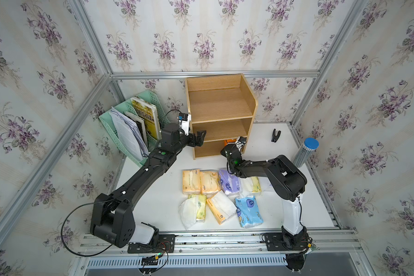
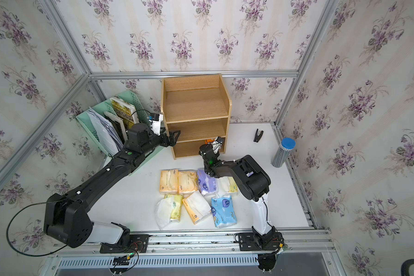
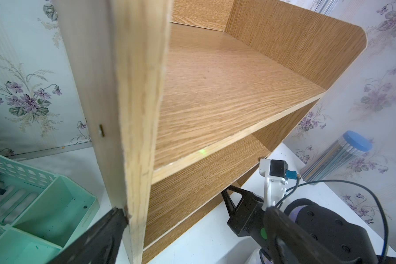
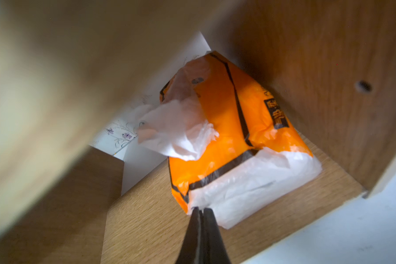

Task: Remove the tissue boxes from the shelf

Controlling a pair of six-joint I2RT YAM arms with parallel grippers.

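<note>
An orange tissue pack (image 4: 226, 129) with a white front end and loose white tissue leans in the lowest compartment of the wooden shelf (image 1: 220, 103), close to its right side wall. My right gripper is shut, its fingertips together with nothing between them. They overlap the lower left corner of the pack's white end; whether they touch it I cannot tell. Both top views show the pack mostly hidden behind that gripper. My left gripper stands open at the shelf's left upright (image 3: 138, 167), one finger on either side. The upper compartments look empty.
Several tissue packs, including a purple pack (image 1: 229, 180) and a blue pack (image 1: 248, 212), lie on the table before the shelf. A green basket (image 1: 110, 124) stands left; a blue-lidded container (image 1: 306, 151) stands right. The compartment's ceiling board is close above my right gripper.
</note>
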